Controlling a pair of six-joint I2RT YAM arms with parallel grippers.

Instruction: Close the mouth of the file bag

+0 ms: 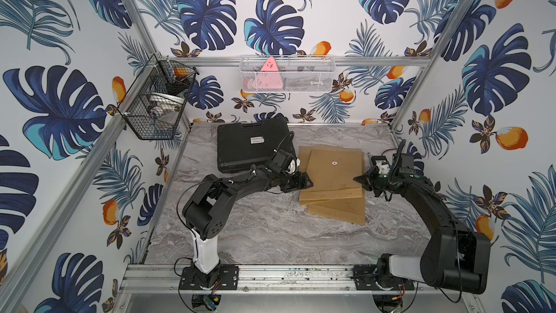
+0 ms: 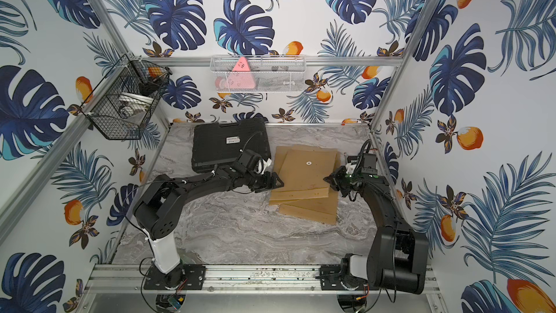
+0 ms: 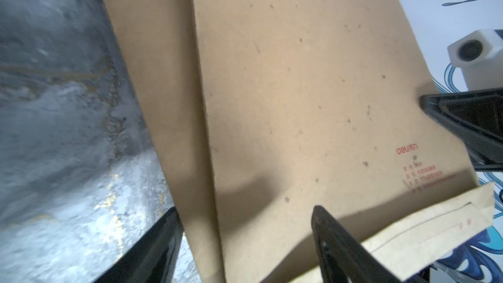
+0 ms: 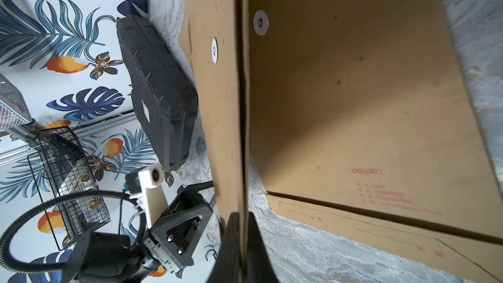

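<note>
A kraft file bag (image 1: 330,168) lies over other brown bags near the table's middle, its flap (image 3: 429,230) along the front edge, standing slightly off the body in the left wrist view. My left gripper is part open at the bag's left front corner, by the flap, its fingertips apart with nothing visibly held. My right gripper (image 1: 359,178) is shut on the bag's right edge; in the right wrist view that thin brown edge (image 4: 230,125) runs between its fingers, lifted over another bag (image 4: 356,99) below.
A black case (image 1: 252,139) lies at the back left of the table. A white wire basket (image 1: 301,75) with a pink item and a black wire basket (image 1: 156,104) hang on the walls. The front of the table (image 1: 278,237) is clear.
</note>
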